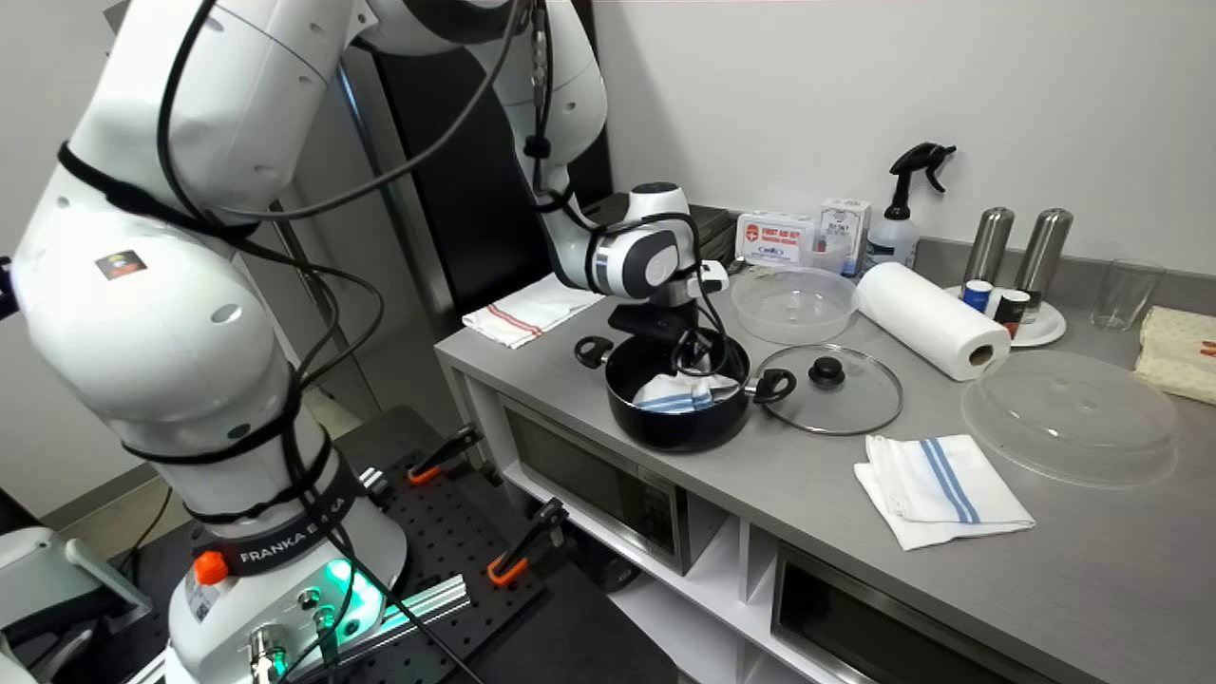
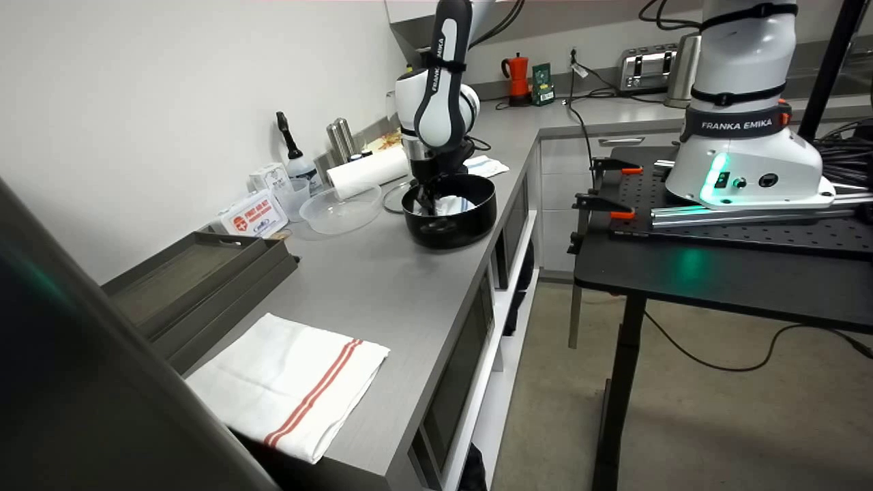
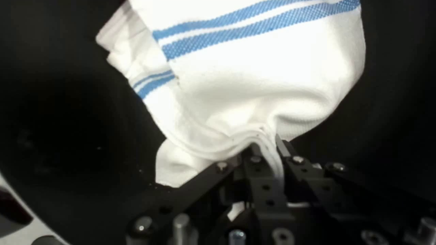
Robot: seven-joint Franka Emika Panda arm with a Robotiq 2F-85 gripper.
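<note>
Inside the black pot (image 1: 679, 428) is a white cloth with blue stripes (image 3: 245, 73). My gripper is shut on a pinched fold of that cloth, which runs between its fingers. In the first exterior view the cloth (image 1: 684, 393) shows near the pot's rim, below the gripper. From the other side, the second exterior view has the cloth (image 2: 451, 204) within the pot (image 2: 454, 233); there the fingertips are hard to make out.
A glass lid (image 1: 838, 393) lies right of the pot, with a second blue-striped cloth (image 1: 946, 488) in front. Behind are a clear plastic bowl (image 1: 794, 306) and a paper towel roll (image 1: 929, 319). A red-striped towel (image 2: 290, 384) lies at the counter's other end.
</note>
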